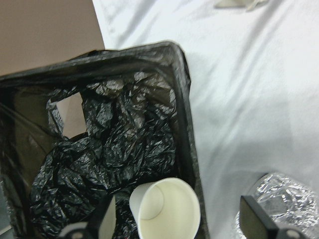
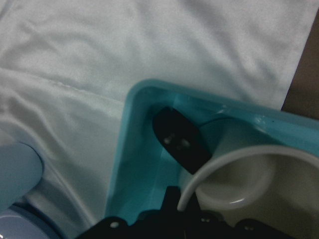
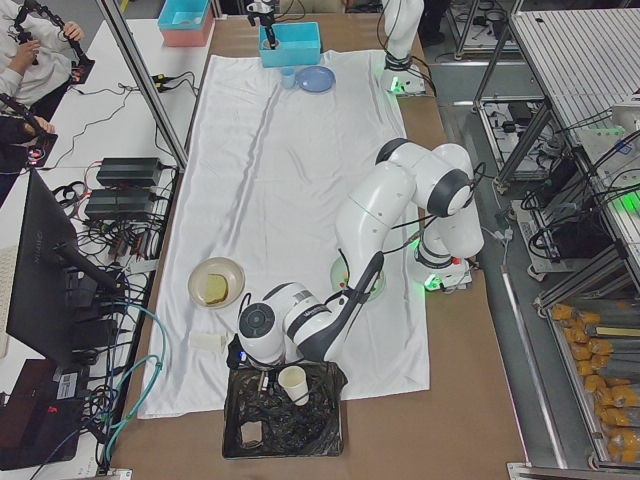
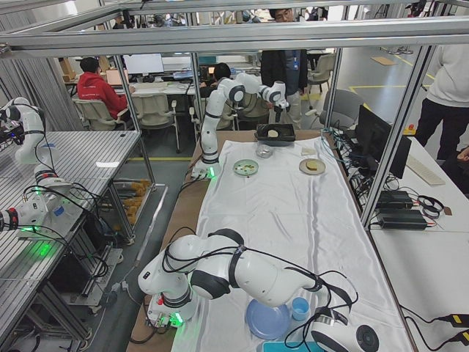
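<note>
A white cup [image 1: 167, 209] lies in the black bag-lined bin [image 3: 250, 410], below my left gripper, which stands open, its fingers apart at either side in the left wrist view. Crumpled foil [image 1: 279, 209] sits beside the bin. In the right wrist view my right gripper is at the rim of a large white cup or container [image 2: 234, 159] in the blue bin [image 2: 139, 109], with a black object [image 2: 179, 137] beside it; whether its fingers are shut on the rim is unclear.
A cream plate with a yellow item [image 3: 216, 288], a pale flat piece [image 3: 208, 342] and a green plate [image 4: 246, 167] lie on the white cloth. A blue plate [image 3: 316, 79] and blue cup [image 3: 288, 78] stand by the blue bin. The cloth's middle is clear.
</note>
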